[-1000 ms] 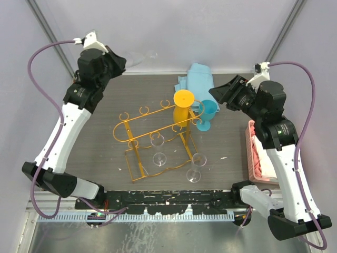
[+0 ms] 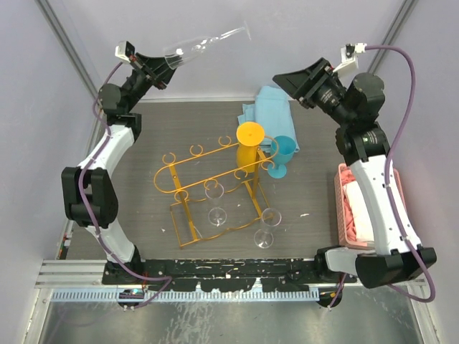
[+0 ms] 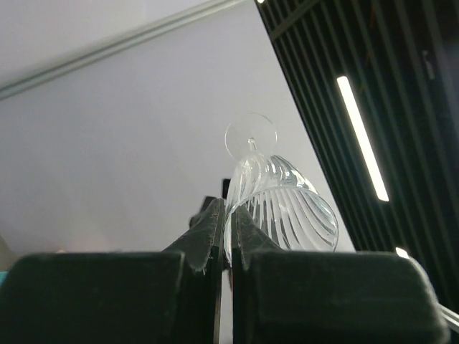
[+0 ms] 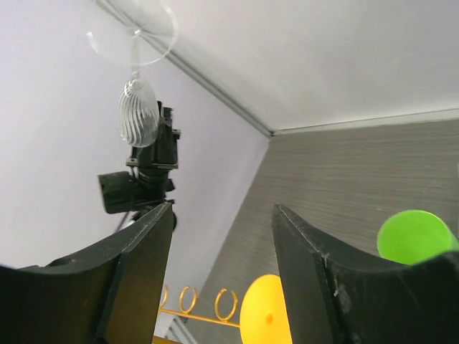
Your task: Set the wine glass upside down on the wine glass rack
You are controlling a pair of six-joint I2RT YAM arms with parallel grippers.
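A clear, ribbed wine glass (image 2: pixel 193 49) is raised at the upper left, held by its bowl in my left gripper (image 2: pixel 169 61), which is shut on it. It lies tilted on its side, stem and foot pointing right; in the right wrist view its foot (image 4: pixel 133 32) is at the top. My right gripper (image 2: pixel 292 82) is open and empty, above the back right of the table. The yellow wire rack (image 2: pixel 208 179) stands mid-table, a yellow cup (image 2: pixel 249 147) at its right end.
A blue goblet (image 2: pixel 284 152) and blue cloth (image 2: pixel 270 115) are right of the rack. Clear glasses (image 2: pixel 263 238) stand at its front. A pink basket (image 2: pixel 341 215) is at the right edge. The table's left side is clear.
My left gripper has risen and turned with the glass, whose foot now points farther up in the top view. My right gripper has moved toward the back left.
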